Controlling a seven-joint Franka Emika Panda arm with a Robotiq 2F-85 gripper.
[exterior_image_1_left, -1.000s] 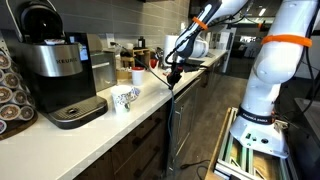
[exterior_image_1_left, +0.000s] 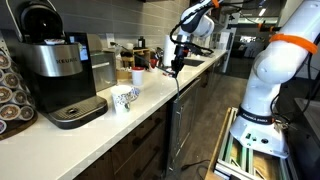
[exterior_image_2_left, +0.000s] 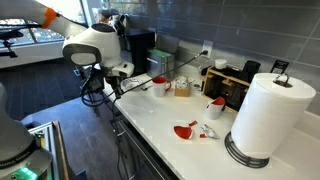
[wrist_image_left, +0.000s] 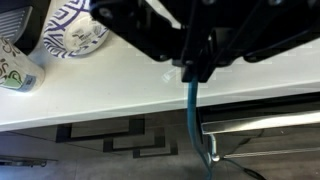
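A thin blue-grey cable (wrist_image_left: 193, 115) runs down from between the fingers of my gripper, which is shut on it. The cable hangs past the counter's front edge in the wrist view. In exterior view 1 my gripper (exterior_image_1_left: 177, 70) is above that edge, and the hanging cable (exterior_image_1_left: 172, 115) drops in front of the cabinets. Exterior view 2 has my gripper (exterior_image_2_left: 117, 88) at the left edge of the counter, its fingertips too small to make out. A dark cord (exterior_image_2_left: 160, 75) stretches from there toward the wall outlet (exterior_image_2_left: 206, 47).
The white counter (exterior_image_2_left: 150, 120) has clear room in its middle. Around it stand a paper towel roll (exterior_image_2_left: 270, 115), a white mug (exterior_image_2_left: 214, 109), a red item (exterior_image_2_left: 184, 131) and a coffee maker (exterior_image_1_left: 62, 85). A patterned bowl (wrist_image_left: 75, 30) lies on the counter.
The arm has risen and moved a little to the right in exterior view 1. My gripper is higher above the counter edge, and the cable still hangs below it.
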